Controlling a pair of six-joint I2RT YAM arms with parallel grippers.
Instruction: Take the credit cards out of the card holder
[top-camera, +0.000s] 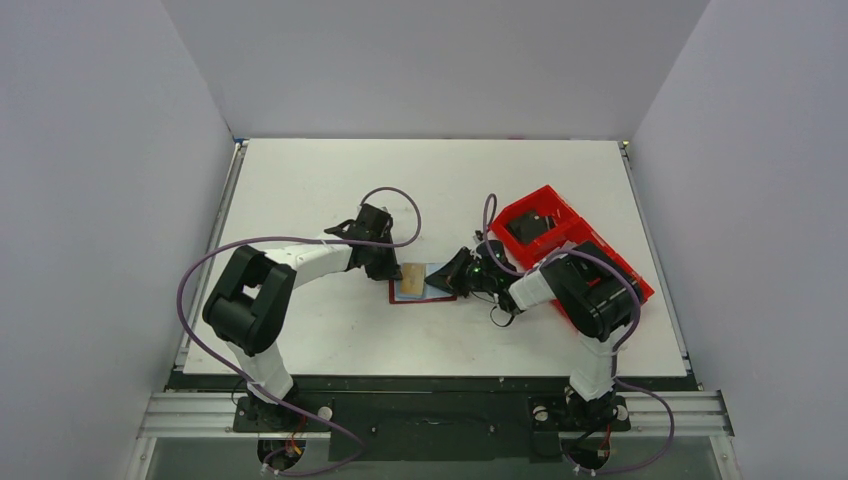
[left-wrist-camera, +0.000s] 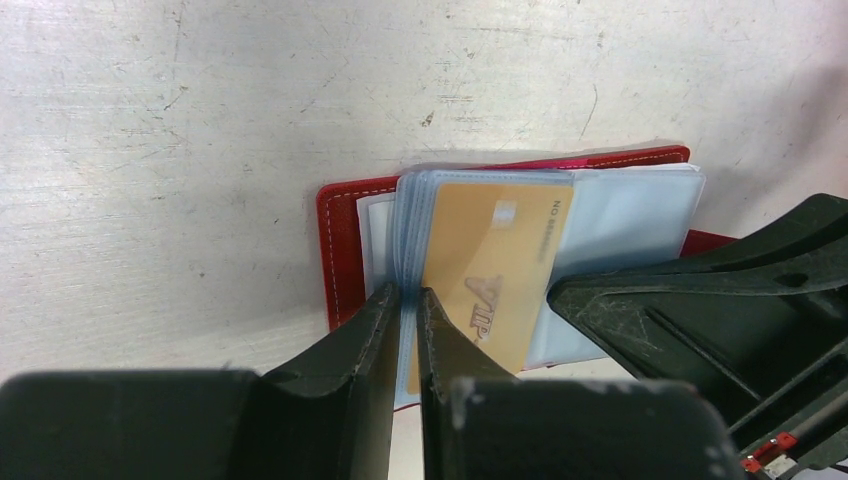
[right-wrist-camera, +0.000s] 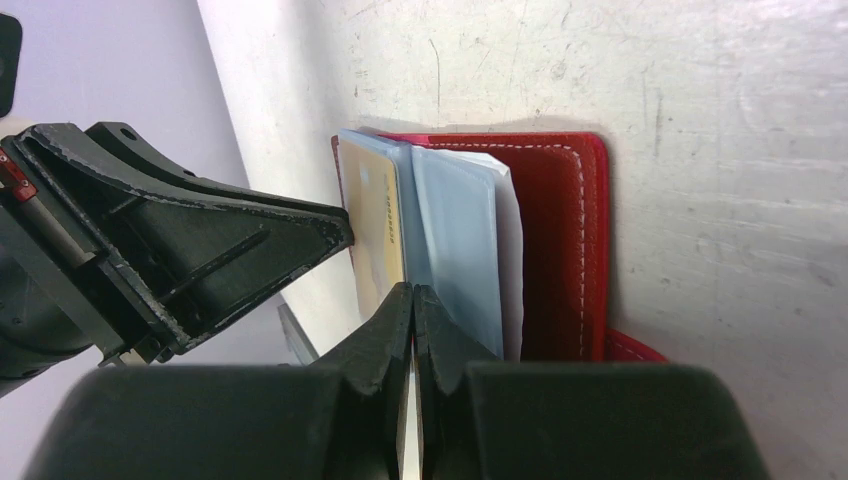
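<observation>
The card holder (top-camera: 422, 301), red with stitched edges, lies opened flat at the table's middle. Clear bluish sleeves (left-wrist-camera: 628, 215) fan out inside it, and a gold card (left-wrist-camera: 497, 260) marked VIP shows through one of them. Over the holder's left part, my left gripper is slightly open, with the sleeves' folded edges visible in the narrow gap. My right gripper is shut at a pale sleeve (right-wrist-camera: 457, 235), on the holder's right side; nothing shows between its fingers. Its tips partly cover the sleeves, so contact there is unclear.
At the right of the table stands a red divided box (top-camera: 545, 195) holding dark items, partly under my right arm. Bare white table (top-camera: 330, 180) lies behind and in front of the holder. The two grippers are close together.
</observation>
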